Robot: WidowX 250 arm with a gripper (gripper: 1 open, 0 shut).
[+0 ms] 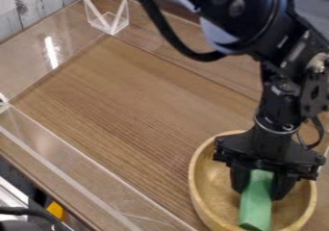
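A tan bowl (213, 194) sits at the lower right of the wooden table. Inside it, my black gripper (263, 169) reaches down from the top right and is shut on a green rectangular block, which slants toward the bowl's near side. The upper end of the green object is partly hidden by the gripper's fingers.
Bare wooden table (122, 100) fills the middle and left. Clear plastic edging runs along the left and near sides. A clear, bent plastic piece (108, 15) stands at the back left. Cables and yellow parts show past the lower left edge.
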